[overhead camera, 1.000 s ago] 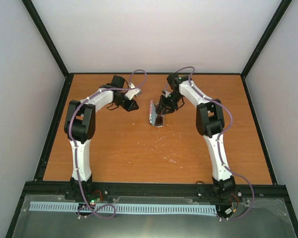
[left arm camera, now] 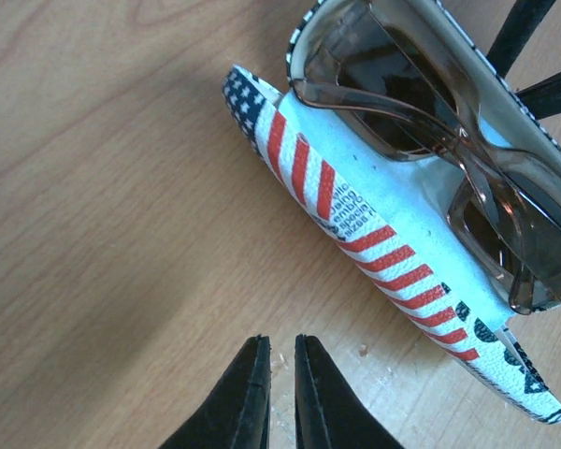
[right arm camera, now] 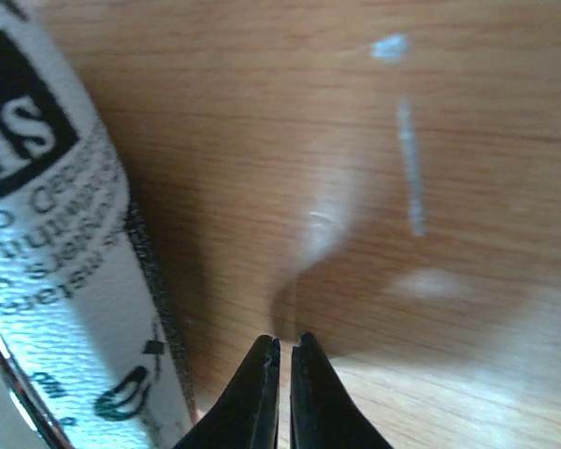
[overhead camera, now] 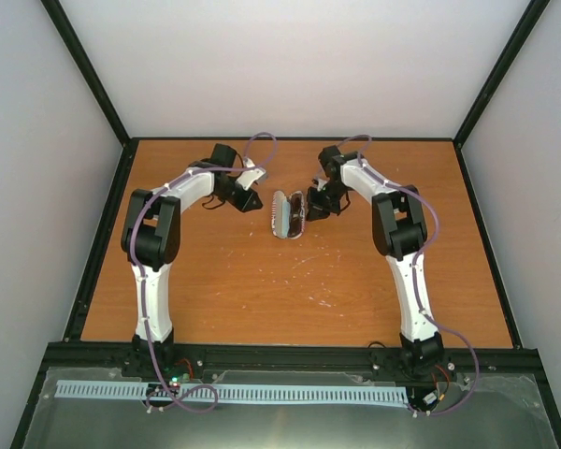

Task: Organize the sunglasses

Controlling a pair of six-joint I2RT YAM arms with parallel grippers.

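Observation:
An open sunglasses case [overhead camera: 280,213] stands at the middle of the table, its flag-striped flap [left arm camera: 393,271] and light blue lining showing in the left wrist view. Brown sunglasses [left arm camera: 383,84] lie inside, their arms partly folded over each other. My left gripper points down left of the case, fingertips close together, nothing seen between them. My right gripper is low beside the case's right side [right arm camera: 56,271], its fingers nearly touching, with only wood seen beyond the tips. In the top view both grippers flank the case.
The wooden table [overhead camera: 215,299] is bare around the case, with free room at the front and sides. The back edge frame [overhead camera: 290,139] lies behind both arms. Purple cables loop over both arms.
The right gripper was over the case, moved away rightward, and is now back close to its right side. The case shifted slightly left a second ago. The left arm is still.

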